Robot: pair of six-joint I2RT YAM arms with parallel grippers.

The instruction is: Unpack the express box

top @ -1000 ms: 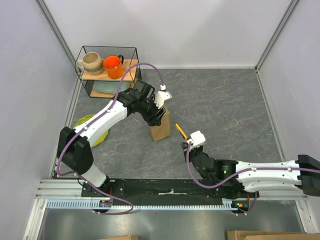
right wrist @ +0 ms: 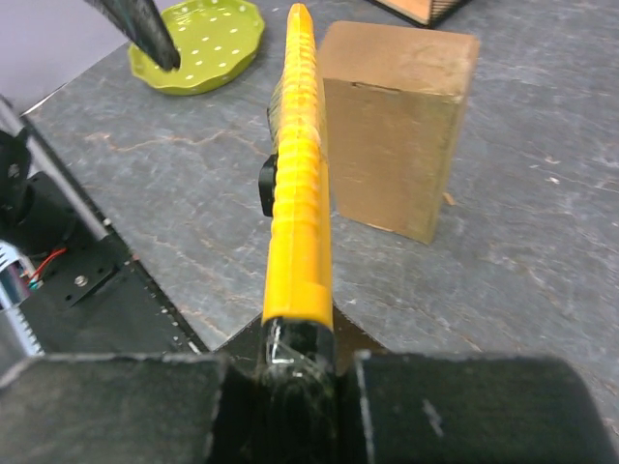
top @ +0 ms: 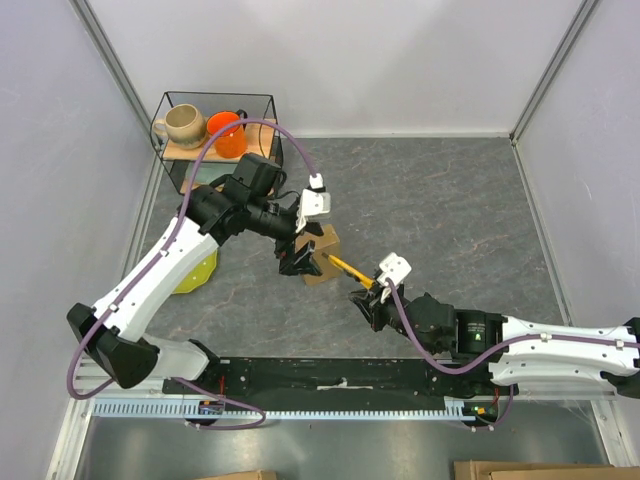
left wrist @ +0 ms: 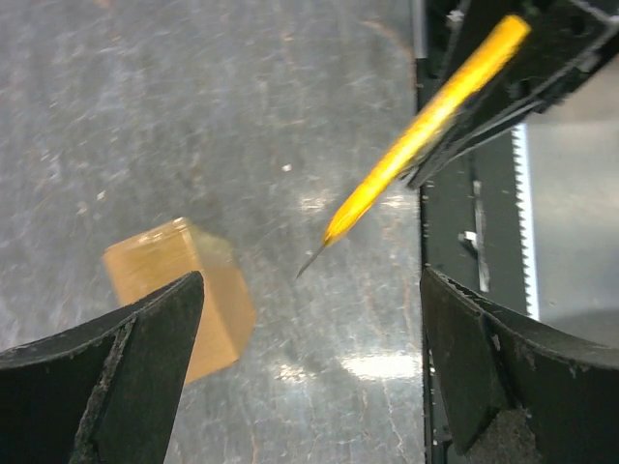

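Observation:
The cardboard express box (top: 323,262) stands upright on the grey table, partly covered from above by my left gripper (top: 301,260). That gripper is open, and the left wrist view has the box (left wrist: 184,290) apart from its fingers (left wrist: 145,358), nothing held. A yellow utility knife (top: 350,270) is clamped in my right gripper (top: 374,303), its handle end between the fingers. In the left wrist view the thin blade of the knife (left wrist: 426,126) sticks out toward the box, with a gap between them. From the right wrist view, the knife (right wrist: 298,193) overlaps the box's (right wrist: 387,135) left edge.
At the back left a wire rack (top: 218,157) carries a beige mug (top: 184,126) and an orange mug (top: 227,135). A green dish (top: 196,275) lies at the left, under the left arm. Table to the right and back is clear.
My left gripper has come off the box, its fingers spread, and shifted left and toward the front. The knife has swung to point left at the box, now closer to it.

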